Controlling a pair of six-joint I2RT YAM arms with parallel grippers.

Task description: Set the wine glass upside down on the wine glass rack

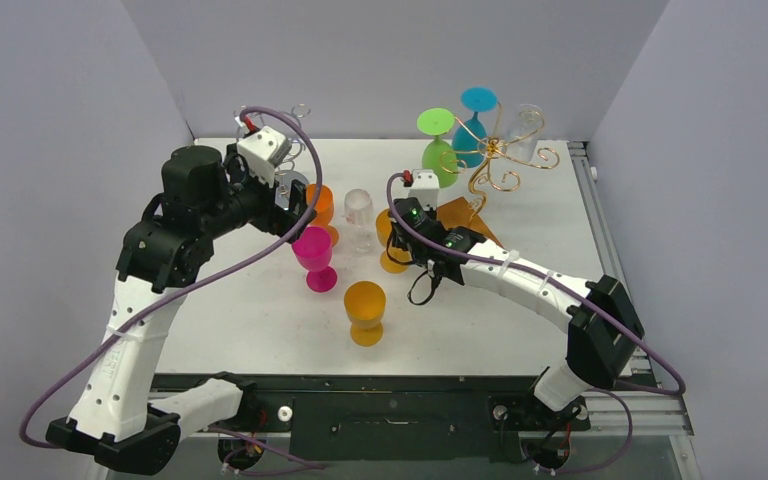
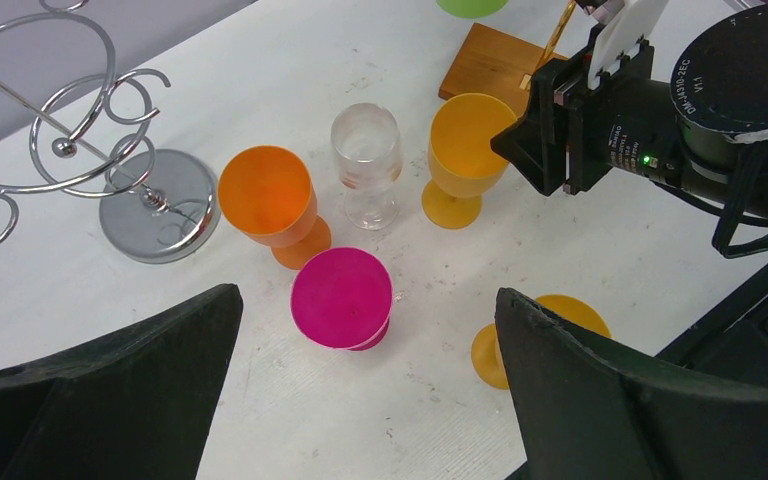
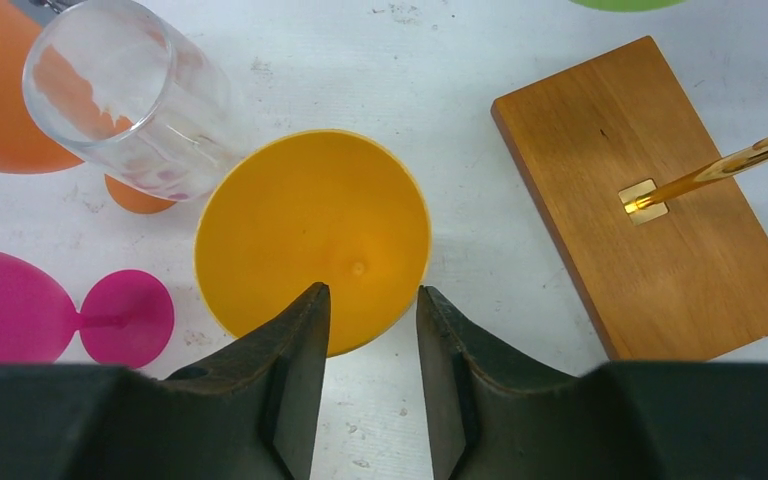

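An amber wine glass (image 3: pixel 312 235) stands upright, its bowl filling the middle of the right wrist view. At its near rim is my right gripper, partly open; the rim shows in the gap, but I cannot tell whether it is between the fingers or just below them. My left gripper hangs wide open and empty above the table's left side. A gold rack (image 1: pixel 493 148) on a wooden base (image 3: pixel 650 200) carries upside-down green (image 1: pixel 440 150), blue (image 1: pixel 472 130) and clear (image 1: pixel 526 125) glasses. Some of its hooks are empty.
Close to the amber glass stand clear (image 2: pixel 367 150), orange (image 2: pixel 270 195) and magenta (image 2: pixel 342 298) glasses. Another amber glass (image 1: pixel 365 305) is nearer the front. The silver rack (image 2: pixel 160 205) is at the back left. The front right of the table is bare.
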